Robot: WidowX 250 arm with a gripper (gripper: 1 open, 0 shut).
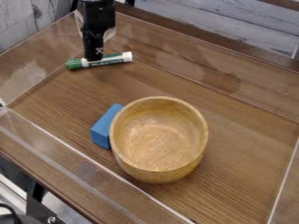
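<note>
A green and white marker-like object (100,60) lies on the wooden table at the upper left. My black gripper (93,47) hangs just above it, a little behind it, apparently apart from it. The gripper looks shut, with nothing seen between its fingers, though it is small in the view.
A large wooden bowl (159,138) stands in the lower middle, with a blue block (105,125) against its left side. The table (222,61) is clear on the right and across much of the left. Its left edge has a pale rim.
</note>
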